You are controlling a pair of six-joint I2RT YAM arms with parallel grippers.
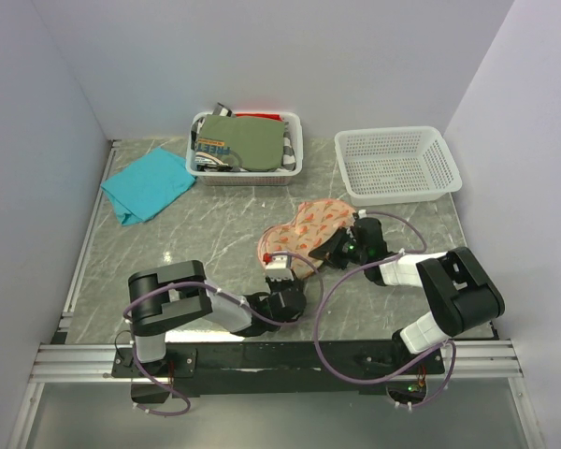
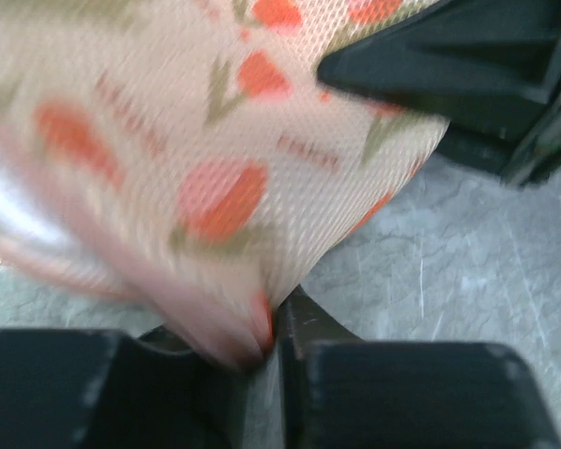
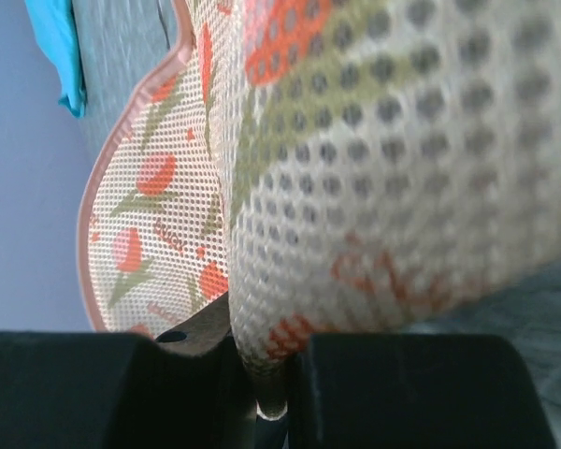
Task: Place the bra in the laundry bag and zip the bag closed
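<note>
The cream mesh laundry bag point(image 1: 309, 224) with orange tulips and pink trim lies at the table's front centre. My right gripper point(image 1: 325, 249) is shut on its mesh, which fills much of the right wrist view. My left gripper is at the bag's near corner, where the pinkish edge runs down between its blurred fingers; how far they are closed is unclear. The right gripper's dark finger point(image 2: 421, 56) also shows over the bag in the left wrist view. I cannot make out the bra.
A turquoise cloth point(image 1: 145, 182) lies at the left. A basket of folded clothes point(image 1: 243, 178) stands at the back, an empty white basket point(image 1: 397, 196) at the back right. The table left of the bag is clear.
</note>
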